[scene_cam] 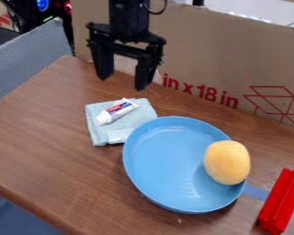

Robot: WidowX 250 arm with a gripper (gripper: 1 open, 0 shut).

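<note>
My black gripper (pixel 122 70) hangs open above the back left of the table, over and behind a folded pale cloth (pixel 102 127), with nothing visible between its fingers. A white toothpaste tube (pixel 117 111) lies on the cloth. A blue plate (pixel 165 176) sits at the centre right, and a yellow oval object (pixel 227 162), like a bread roll or mango, rests on its right side.
A red tray-like object (pixel 279 201) lies at the right edge. A cardboard wall (pixel 223 67) stands along the back. The left part of the wooden table (pixel 45 147) is otherwise clear, with a grey padded edge (pixel 27 64) beyond it.
</note>
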